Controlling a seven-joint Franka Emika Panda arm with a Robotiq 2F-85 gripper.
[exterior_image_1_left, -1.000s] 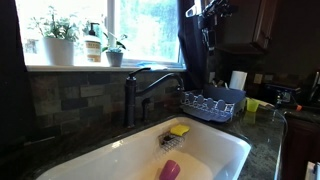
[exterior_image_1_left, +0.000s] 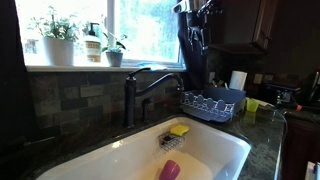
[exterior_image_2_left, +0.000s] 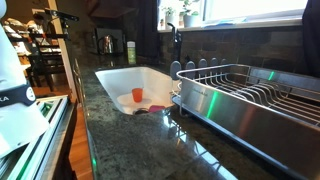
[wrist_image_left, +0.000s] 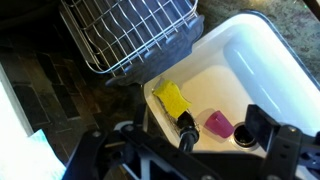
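High above the sink, my gripper (exterior_image_1_left: 199, 28) hangs in the air, well clear of everything in the basin. Its black fingers (wrist_image_left: 272, 135) stand wide apart in the wrist view; the gripper is open, with nothing held. A pink cup (wrist_image_left: 217, 124) lies in the white sink (wrist_image_left: 215, 68), close to the dark round drain (wrist_image_left: 245, 136). Toward the sink's corner is a yellow sponge (wrist_image_left: 173, 99), on a small wire holder in exterior view 1. The black faucet (wrist_image_left: 187, 130) reaches over the basin near the cup.
A metal dish rack (exterior_image_2_left: 245, 105) stands on the dark counter (exterior_image_2_left: 125, 145) beside the sink and looks empty. Potted plants (exterior_image_1_left: 58, 40) and a soap bottle (exterior_image_1_left: 92, 44) line the window sill. Dark upper cabinets (exterior_image_1_left: 245, 25) flank the window.
Against the view one second ago, my gripper has shifted slightly left and up. The cup, sponge and rack have stayed put.
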